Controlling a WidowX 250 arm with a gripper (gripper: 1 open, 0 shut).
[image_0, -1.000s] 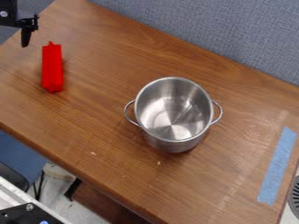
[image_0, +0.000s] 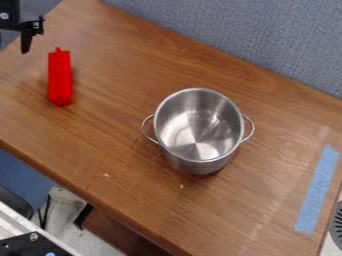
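Note:
At the top left edge of the camera view, my gripper (image_0: 26, 42) is partly in the frame, dark, above and left of a long red object (image_0: 60, 78) lying on the wooden table. Its finger state is too small to tell. A shiny steel pot (image_0: 198, 131) with two side handles stands upright on the table, right of centre, apparently empty.
The table (image_0: 147, 60) has clear room between and behind the objects. A blue tape strip (image_0: 315, 189) lies near the right edge. A padded grey wall (image_0: 254, 30) runs along the back; robot hardware and cables sit off the table at lower left.
My gripper has shifted very slightly to the left. The red object and pot are unmoved.

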